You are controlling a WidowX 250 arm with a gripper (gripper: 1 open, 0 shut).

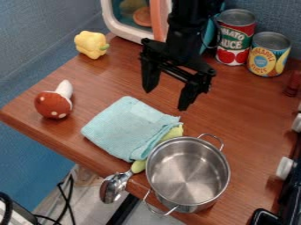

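Observation:
My black gripper point(167, 87) hangs open above the middle of the wooden table point(217, 105), nothing between its fingers. In front of it lie a folded light blue cloth point(123, 127) and a yellow object partly under it. A steel pot point(188, 176) sits at the front, with a metal utensil point(114, 185) beside it. A red mushroom-like toy point(53, 103) lies at the left, a yellow pepper point(91, 43) at the back left.
At the back right stand a tomato can point(233, 38) and a yellow can point(268, 54). A white-and-orange appliance sits behind the arm. Black items line the right edge. The table's middle is mostly clear.

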